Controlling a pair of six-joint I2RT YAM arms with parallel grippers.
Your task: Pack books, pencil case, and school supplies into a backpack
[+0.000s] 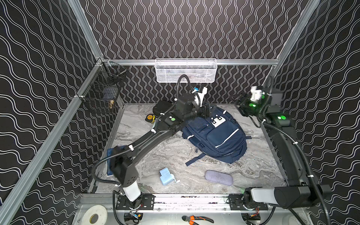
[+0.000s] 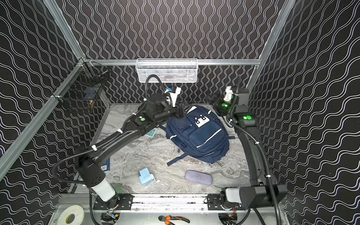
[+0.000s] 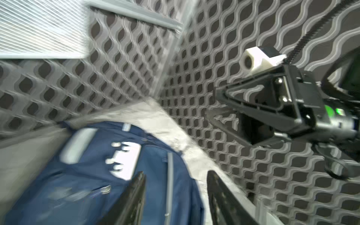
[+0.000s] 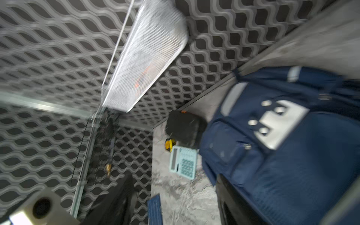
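Note:
The navy backpack [image 1: 225, 138] lies flat at the back right of the table, its front pocket facing up. Just above its upper left edge is my left gripper, its fingers apart and nothing between them. My right gripper hangs open in the air to the right of the bag, also empty. A dark pencil case [image 4: 184, 127] and a light blue calculator [image 4: 183, 162] lie left of the backpack. Mostly behind my left arm is a blue book [image 1: 109, 161]. A light blue sharpener [image 1: 166, 176] and a grey-purple case [image 1: 219, 177] lie near the front.
A yellow tape measure [image 1: 150, 118] rests by the pencil case. On the back wall hangs a white mesh basket [image 1: 186, 71]; a black wire basket [image 1: 103, 90] is on the left. Bare table [image 1: 191, 178] shows between the sharpener and the grey-purple case.

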